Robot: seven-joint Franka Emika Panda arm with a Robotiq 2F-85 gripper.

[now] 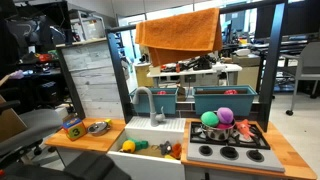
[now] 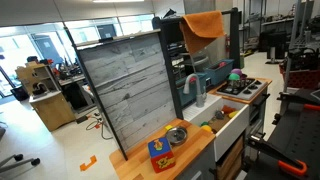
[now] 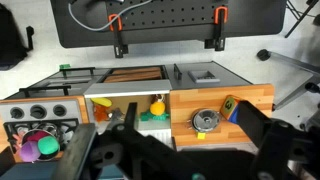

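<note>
My gripper is at the bottom of the wrist view, its dark fingers standing apart with nothing visible between them. Beyond it lies a toy kitchen counter seen from above. In the sink [image 1: 124,164] are a yellow ball [image 3: 157,109] and several toy pieces, among them an orange-yellow one [image 3: 102,101]. A metal pot [image 3: 205,120] and a colourful box [image 2: 160,154] stand on the wooden counter. On the stove [image 1: 233,150], a silver metal pot [image 1: 209,119] holds green, pink and purple round items, the purple one [image 1: 225,115] showing clearly.
An orange towel [image 1: 180,36] hangs over the black frame above the sink. Blue-green bins [image 1: 225,101] sit behind the counter, and a grey faucet [image 1: 150,103] rises at the sink. A black table [image 2: 285,130] with orange handles borders the kitchen.
</note>
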